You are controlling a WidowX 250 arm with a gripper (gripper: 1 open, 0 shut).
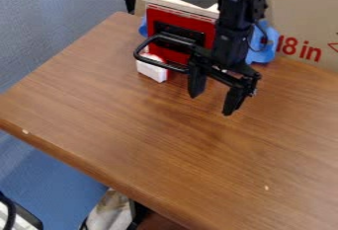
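Note:
A small oven with a red front (pixel 175 29) and white top stands at the back of the wooden table, its black handle bar (pixel 150 60) sticking out in front. My black gripper (pixel 211 98) hangs in front of the oven's right side, open, its two fingers spread with nothing visible between them. A white block (pixel 150 72) sits at the oven's lower left, partly behind the handle.
Blue material (pixel 263 46) lies beside the oven at the back right, before a cardboard box (pixel 303 27). The front and left of the wooden table (pixel 132 145) are clear.

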